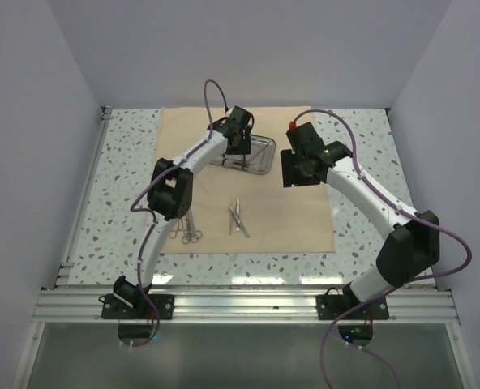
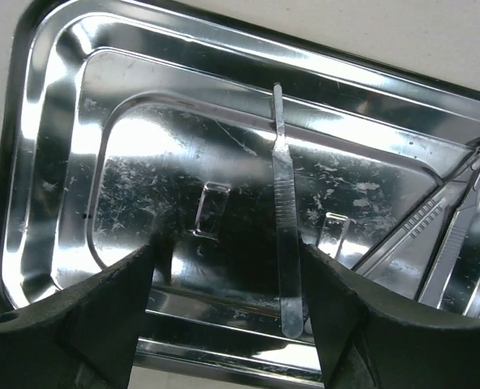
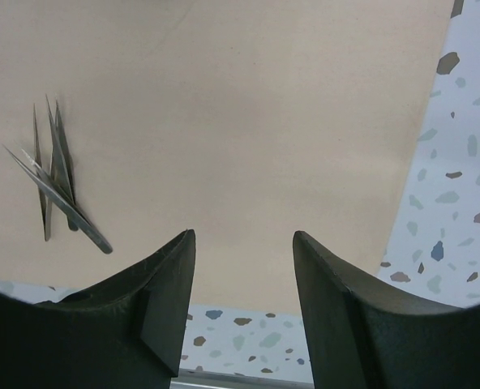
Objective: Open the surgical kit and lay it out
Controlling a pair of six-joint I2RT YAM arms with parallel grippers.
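Observation:
The steel tray lies at the back of the beige cloth. Inside it are a slim scalpel handle and, to the right, more long instruments. My left gripper is over the tray, part open, one finger beside the handle; whether they touch I cannot tell. My right gripper is open above the cloth's right half, nothing between its fingers. Several tweezers lie at the cloth's front middle. Scissors-like instruments lie at the front left.
The cloth is bare in its right half. Speckled table shows around it, with a metal rail along the front edge and pale walls behind and at the sides.

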